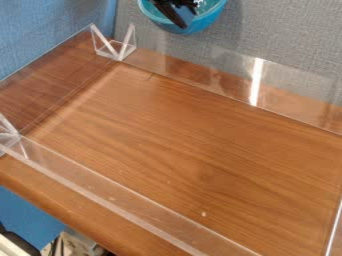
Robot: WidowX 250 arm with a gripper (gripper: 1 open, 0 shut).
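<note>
My gripper [174, 10] is at the top edge of the view, a dark shape inside a turquoise bowl [201, 22] that is partly cut off by the frame. The gripper looks shut; I cannot see anything held between its fingers. The bowl's contents are mostly hidden by the gripper.
Below lies a bare wooden tray floor [187, 150] with clear low walls and clear brackets [114, 42] at the corners. Grey-blue fabric panels [54, 30] stand behind and to the left. The whole wooden surface is free.
</note>
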